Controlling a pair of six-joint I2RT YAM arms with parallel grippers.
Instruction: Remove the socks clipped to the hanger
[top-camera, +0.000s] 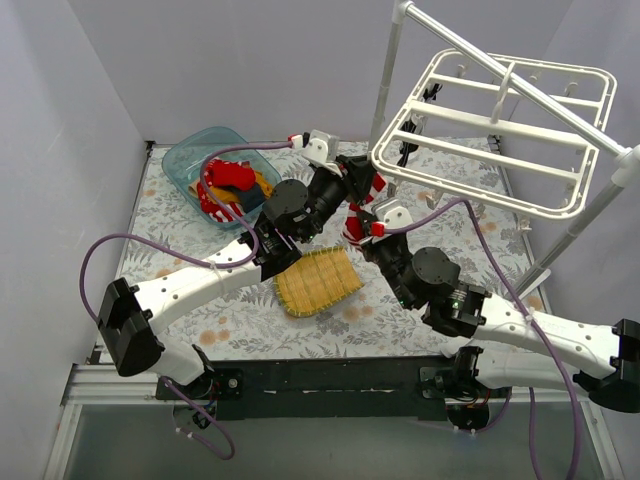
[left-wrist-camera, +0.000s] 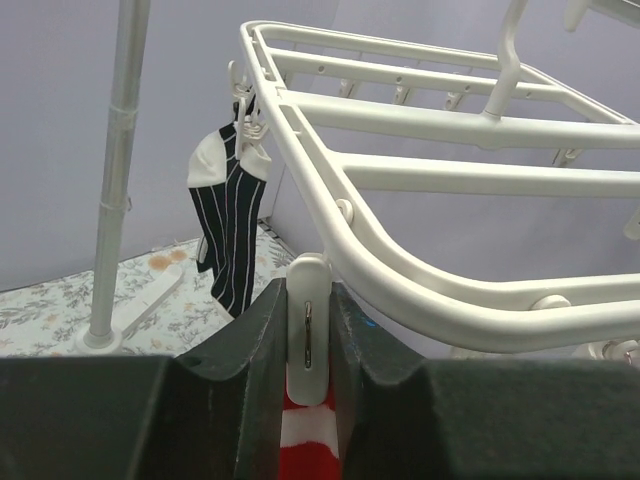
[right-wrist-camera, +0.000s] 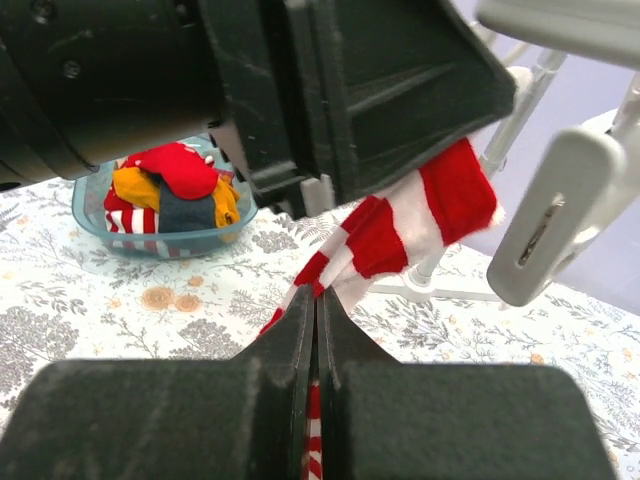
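A white clip (left-wrist-camera: 308, 330) at the corner of the white hanger (left-wrist-camera: 390, 275) sits between the fingers of my left gripper, which is shut on it. Just below that clip shows a red-and-white striped sock (left-wrist-camera: 309, 440). In the right wrist view the same sock (right-wrist-camera: 405, 225) slants from behind the left gripper's dark finger down to my right gripper. The right fingertips are shut with its cloth pinched between them, and more stripes show below. Whether the sock's top is still inside the clip cannot be told. A black striped sock (left-wrist-camera: 232, 205) hangs from another clip.
A clear bin (top-camera: 197, 140) holding red, yellow and striped cloth stands at the back left. A woven yellow mat (top-camera: 318, 282) lies mid-table. The hanger's pole (left-wrist-camera: 112, 180) rises close to both grippers, and the two arms nearly touch.
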